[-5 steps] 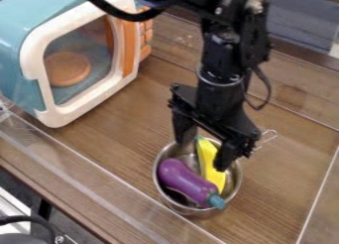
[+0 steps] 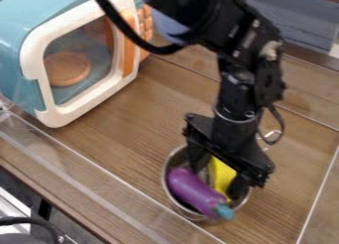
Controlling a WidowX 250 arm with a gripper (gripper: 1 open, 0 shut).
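My black gripper (image 2: 228, 149) is lowered into a metal pot (image 2: 179, 196), open, around the upper part of a yellow object (image 2: 220, 176) that is partly hidden by it. A purple eggplant with a teal stem (image 2: 195, 192) lies in the pot, left of and in front of the yellow object. I cannot tell whether the fingers touch anything.
A toy microwave (image 2: 30, 51) in blue, white and orange stands at the upper left. The wooden counter (image 2: 123, 144) is clear around the pot. A dark cable lies at the lower left edge.
My gripper has come down into the pot and shifted slightly right, now covering more of the yellow object.
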